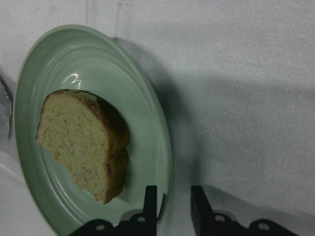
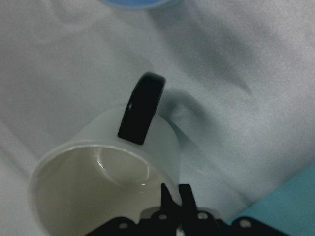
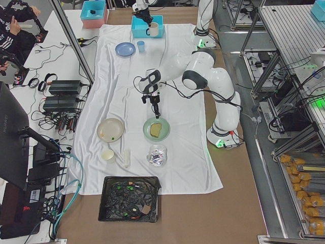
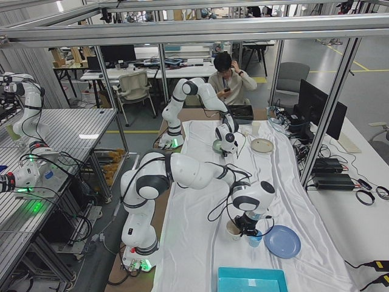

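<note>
A green plate (image 3: 148, 131) holds a slice of bread (image 1: 81, 140). My left gripper is open at the plate's edge, beside the bread, the rim between its fingers; in the camera left view it reaches down to the plate. At the far end of the cloth, my right gripper is shut on the rim of a white mug (image 2: 106, 191) with a black handle (image 2: 140, 108). In the camera left view that mug (image 3: 153, 30) appears in front of the blue bin (image 3: 138, 33).
A blue plate (image 3: 125, 49) and blue cup (image 3: 141, 46) stand near the mug. Beige plate (image 3: 109, 130), pale cup (image 3: 108, 156), white item (image 3: 127, 158) and clear wrapped item (image 3: 157, 155) lie at the near end, before a black tray (image 3: 103, 206).
</note>
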